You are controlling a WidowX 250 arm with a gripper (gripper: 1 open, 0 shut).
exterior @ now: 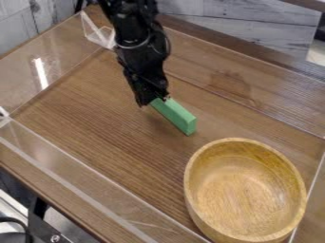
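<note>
The black gripper point(148, 100) reaches down from the top of the camera view, its tips at the upper-left end of a green block point(174, 117), which lies slanted on the wooden table point(102, 152). Whether the fingers are closed on the block cannot be made out clearly.
A yellow oval bowl point(244, 188) sits at the lower right, below the block. A pale, translucent object is at the top left. The left and middle of the table are clear. A light grey wooden wall runs along the back right.
</note>
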